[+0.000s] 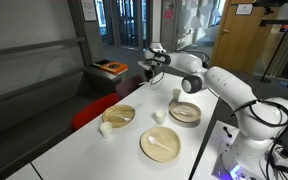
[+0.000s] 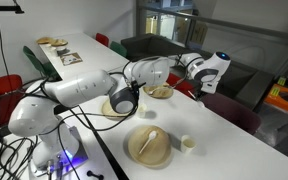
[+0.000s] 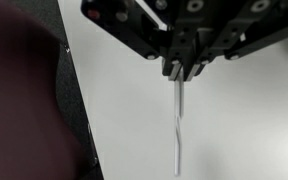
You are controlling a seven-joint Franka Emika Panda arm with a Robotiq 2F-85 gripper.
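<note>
My gripper is shut on a thin, pale utensil (image 3: 178, 135), whose long end points away from the fingertips in the wrist view. In exterior view 1 the gripper (image 1: 149, 74) hangs at the far end of the white table; exterior view 2 shows it (image 2: 195, 88) over the table on the side by the dark chairs. Which end of the utensil is gripped, and whether it is a knife, fork or spoon, I cannot tell.
Nearest in exterior view 2 is a tan plate (image 2: 161, 155) with a white utensil lying on it, beside a cup (image 2: 187, 144). Another tan plate (image 1: 131, 118) and a further one (image 1: 191, 118) flank a middle cup (image 1: 160, 117). A dark red chair (image 3: 19, 90) borders the table edge.
</note>
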